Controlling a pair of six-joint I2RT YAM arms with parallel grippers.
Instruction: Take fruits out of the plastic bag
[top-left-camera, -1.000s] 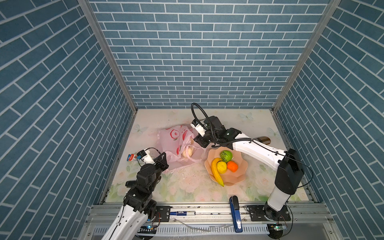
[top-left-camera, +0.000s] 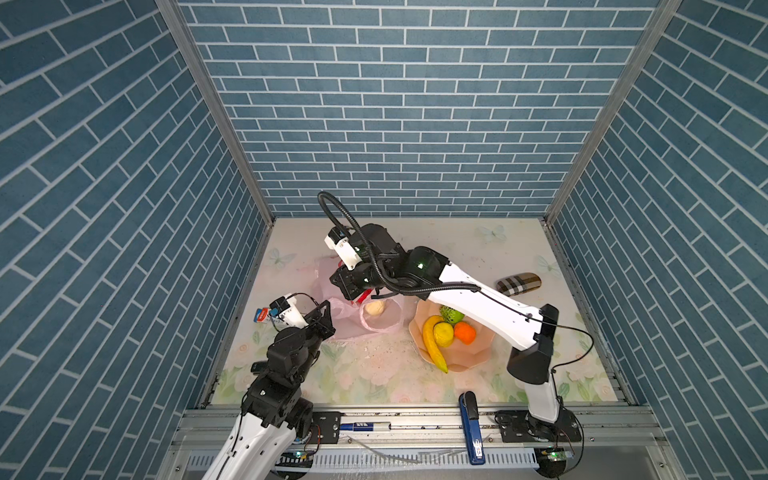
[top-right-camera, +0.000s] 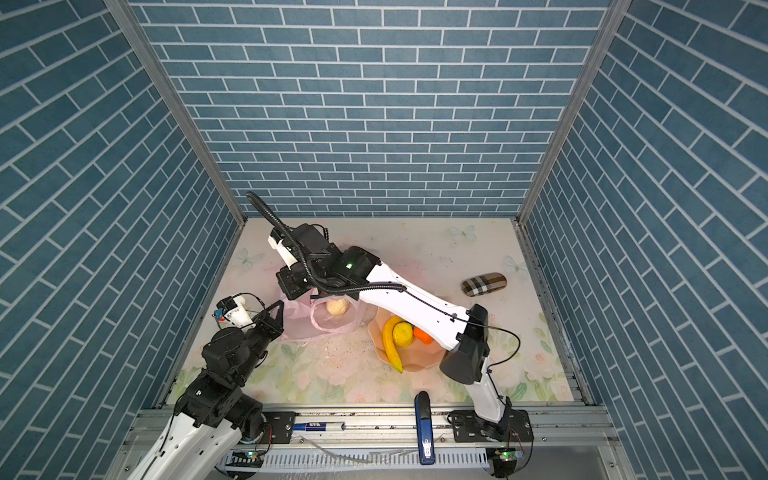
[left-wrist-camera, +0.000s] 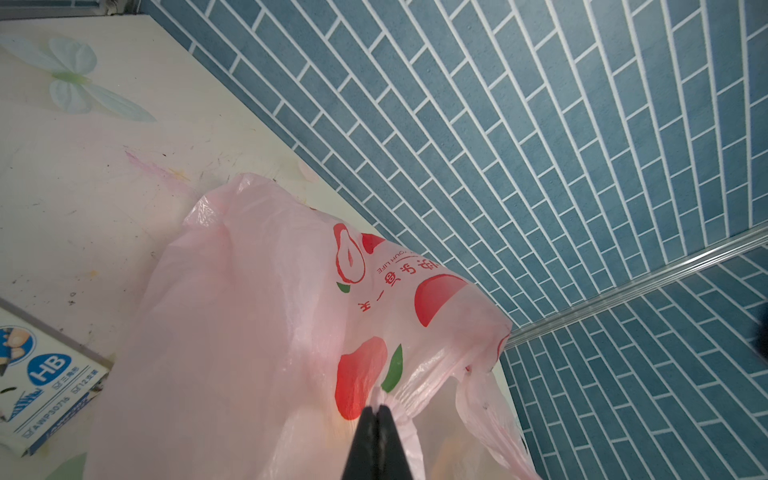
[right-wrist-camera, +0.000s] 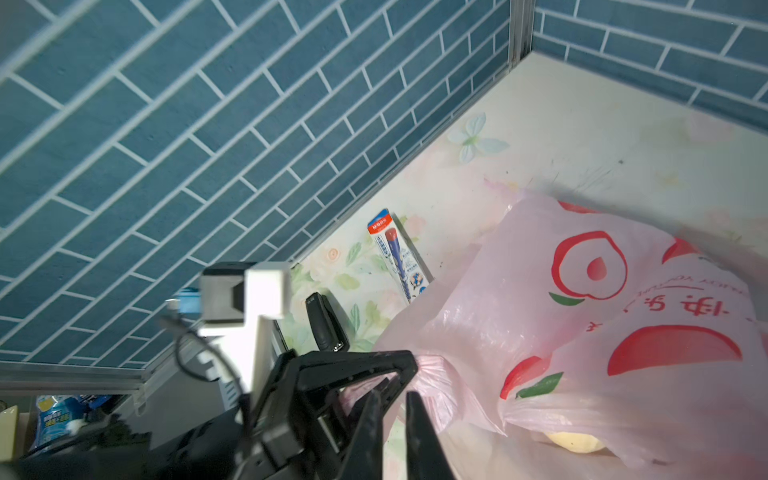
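The pink plastic bag (top-left-camera: 352, 324) lies on the table with its mouth toward the bowl. A pale round fruit (top-left-camera: 374, 307) rests in the opening; only a sliver of the fruit (right-wrist-camera: 577, 441) shows in the right wrist view. My left gripper is shut on the bag's edge, the film gathered at its tips. Over the bag hangs my right gripper, a narrow gap between its fingers and nothing in it. An orange-pink bowl (top-left-camera: 480, 356) holds a banana (top-left-camera: 433, 344), a yellow fruit (top-left-camera: 444, 333), an orange (top-left-camera: 464, 333) and a green fruit (top-left-camera: 450, 314).
A pencil pack (right-wrist-camera: 398, 252) and a dark object (right-wrist-camera: 325, 322) lie left of the bag. An eyeglass case (top-left-camera: 518, 283) sits at the right. A stapler (top-left-camera: 472, 428) and a marker (top-left-camera: 364, 427) lie along the front rail. The back right of the table is clear.
My right arm has swung left, from the bag's right side to over the bag, covering much of it in the top left view. The left arm stays put. The bag's mouth looks rounder.
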